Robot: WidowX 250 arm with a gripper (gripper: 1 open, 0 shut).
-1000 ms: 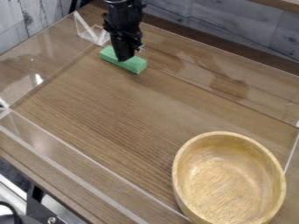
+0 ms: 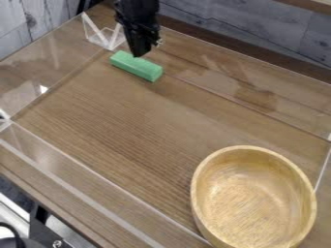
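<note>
My black gripper (image 2: pixel 137 41) hangs at the top of the view, above and a little behind a flat green block (image 2: pixel 135 66) lying on the wooden table (image 2: pixel 155 140). Whether its fingers are open or shut is too small and dark to tell. The gripper appears apart from the block.
A large pale wooden bowl (image 2: pixel 253 208) stands at the front right. A clear, crumpled-looking object (image 2: pixel 104 33) is at the upper left beside the gripper. The middle and back right of the table are clear.
The gripper has moved up and back, away from the green block. The block stays in about the same place.
</note>
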